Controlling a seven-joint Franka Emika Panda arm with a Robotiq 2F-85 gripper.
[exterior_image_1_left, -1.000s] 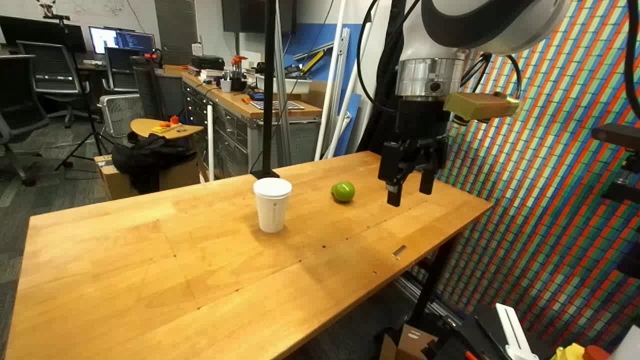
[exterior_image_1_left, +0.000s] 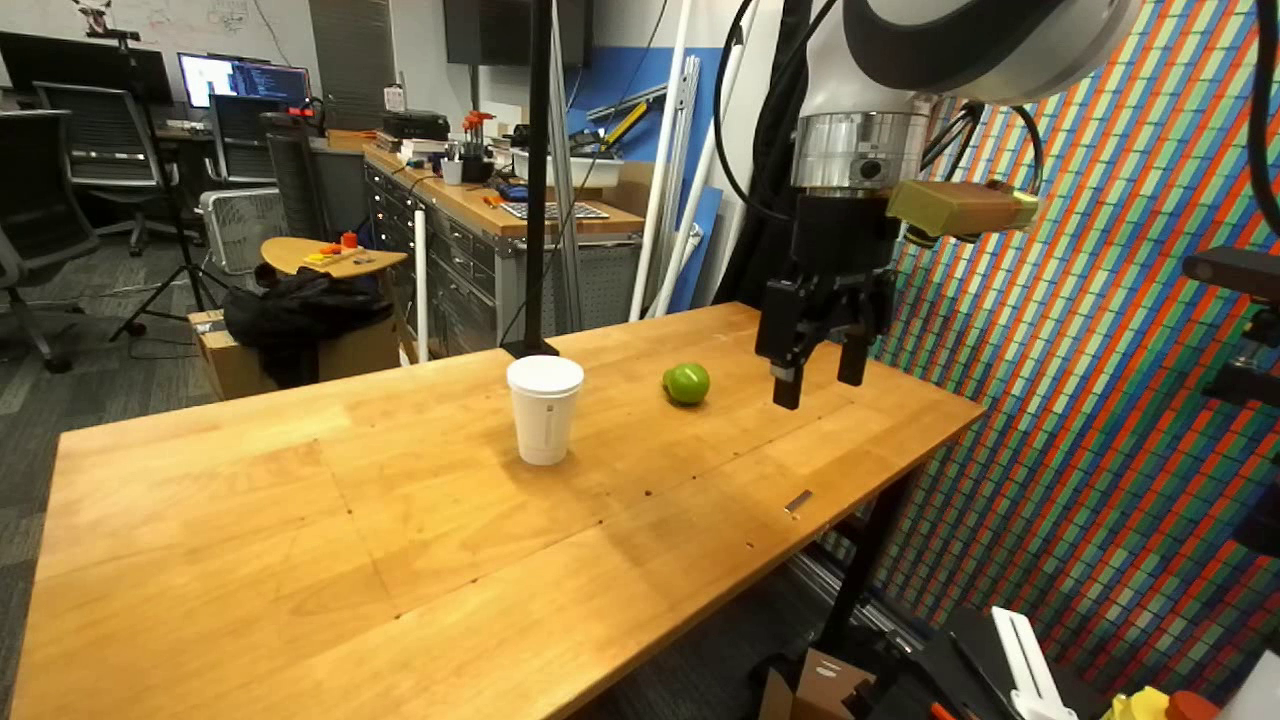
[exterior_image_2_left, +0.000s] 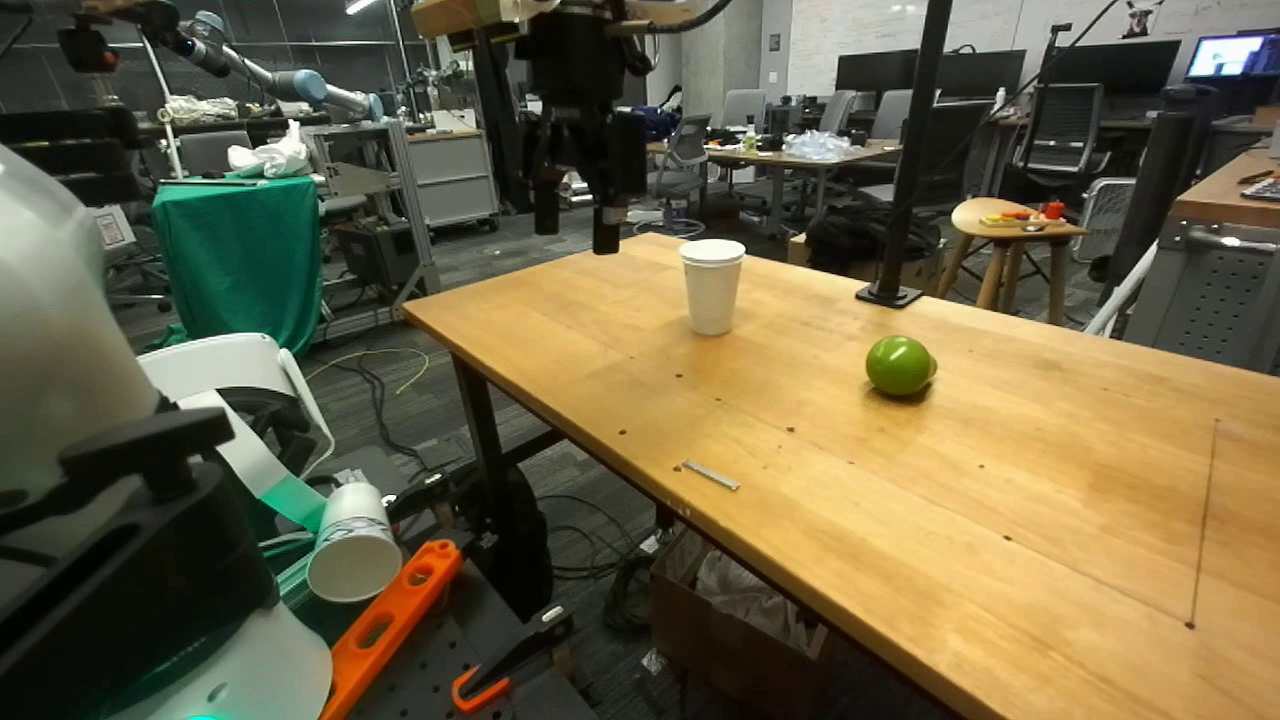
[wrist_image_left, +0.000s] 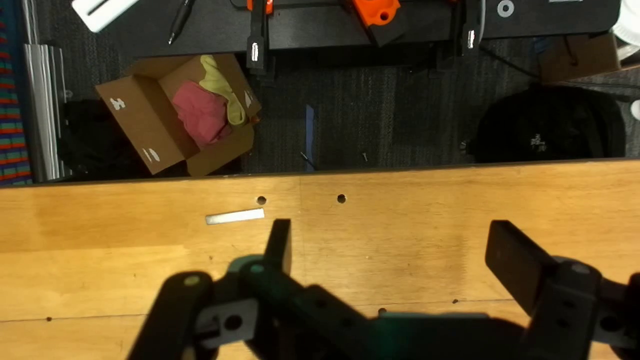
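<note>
A white paper cup with a lid (exterior_image_1_left: 543, 414) stands upright on the wooden table. Some way from it lies a green round fruit, perhaps a lime (exterior_image_1_left: 687, 384); both show in the second exterior view too, as the cup (exterior_image_2_left: 713, 288) and the fruit (exterior_image_2_left: 900, 366). My gripper (exterior_image_1_left: 819, 382) hangs above the table, apart from both. Its two black fingers stand wide apart in the wrist view, where the gripper has only bare wood beneath it. Neither cup nor fruit shows in that view.
A small metal strip (exterior_image_2_left: 711, 475) lies near the edge of the table (exterior_image_2_left: 1080, 480). The black upright pole (exterior_image_1_left: 540, 180) rises from the table's far side. Most of the tabletop is bare. A cardboard box with cloths (wrist_image_left: 162, 114) sits below, beyond the edge.
</note>
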